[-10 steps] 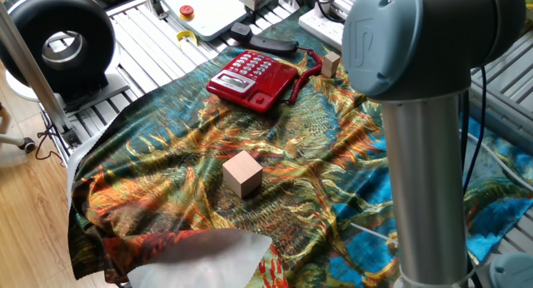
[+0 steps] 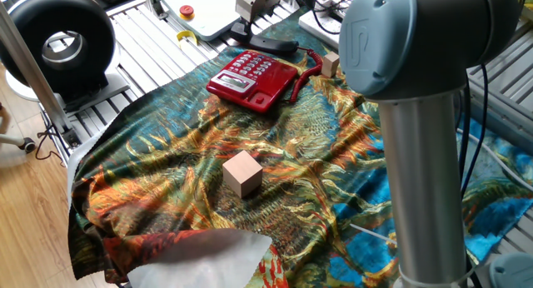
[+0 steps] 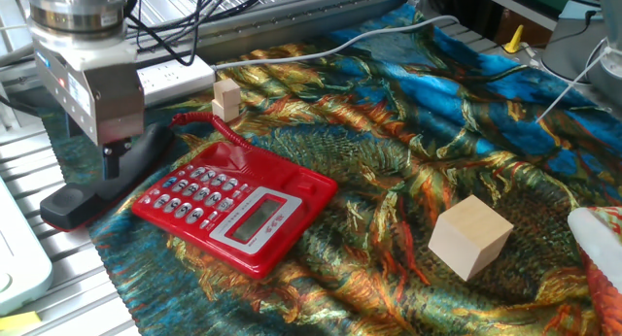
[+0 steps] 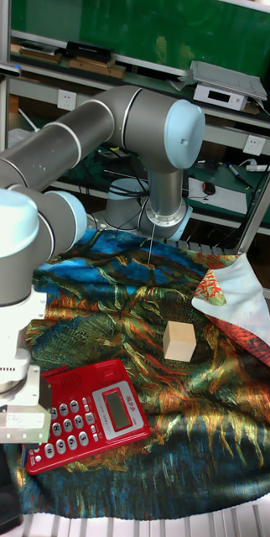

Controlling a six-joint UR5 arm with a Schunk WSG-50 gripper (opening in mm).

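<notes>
A red desk phone (image 3: 233, 205) with a grey keypad and a small display lies on the patterned cloth. Its black handset (image 3: 107, 185) is off the cradle, lying beside the phone and joined to it by a red coiled cord (image 3: 209, 122). Above the handset's middle my gripper (image 3: 113, 169) points downward, its dark fingertips at or very close to the handset. The fingers overlap from this side, so their spacing does not show. In exterior view 1 the gripper (image 2: 247, 26) is partly cut off by the top edge; in exterior view 3 its fingers are hidden.
A large wooden cube (image 3: 470, 237) sits alone on the cloth. Two small wooden blocks (image 3: 225, 101) are stacked behind the phone, near a white power strip (image 3: 175, 81). The cloth (image 2: 158, 155) is wrinkled, with one corner (image 2: 204, 263) folded over.
My gripper has come down toward the handset over the last second. The phone, handset and wooden blocks have stayed where they were.
</notes>
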